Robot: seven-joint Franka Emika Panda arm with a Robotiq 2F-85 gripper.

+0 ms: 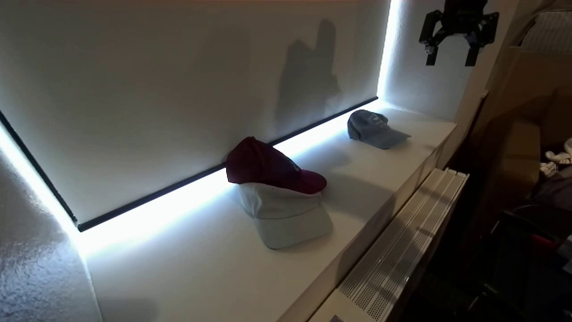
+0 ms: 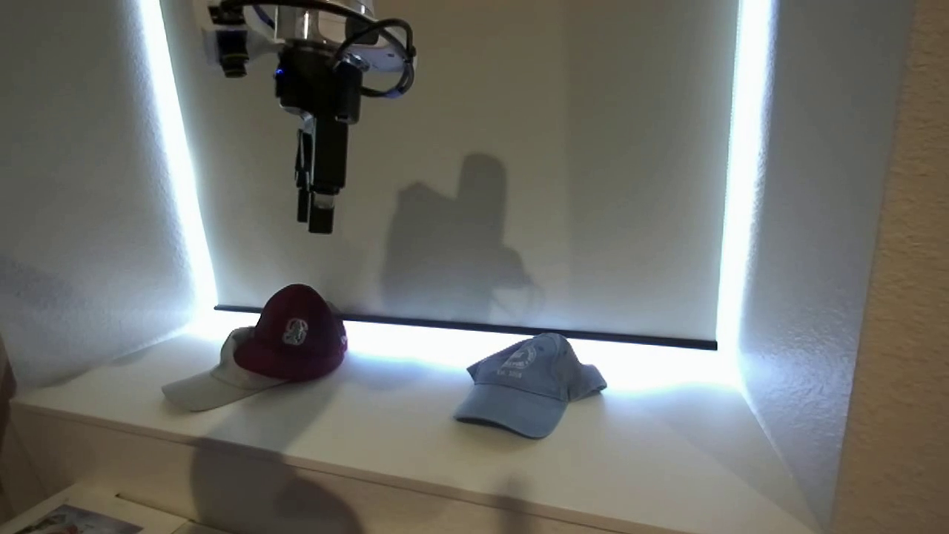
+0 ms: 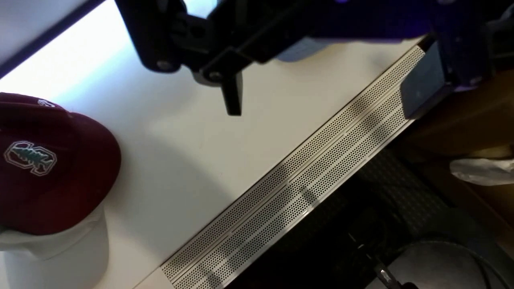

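A maroon cap with a crest rests on a pale cap, both on the white sill. In the wrist view the maroon cap fills the left edge, and the pale cap shows beneath it. Farther along, by itself, lies a grey-blue cap, its brim towards the room. My gripper hangs in the air, fingers pointing down and apart with nothing between them. From the other side, the gripper appears well above the sill, touching no cap.
The sill has bare room between the stacked caps and the grey-blue cap. A perforated radiator runs along its front edge. Behind stands a lowered blind with a dark bottom bar.
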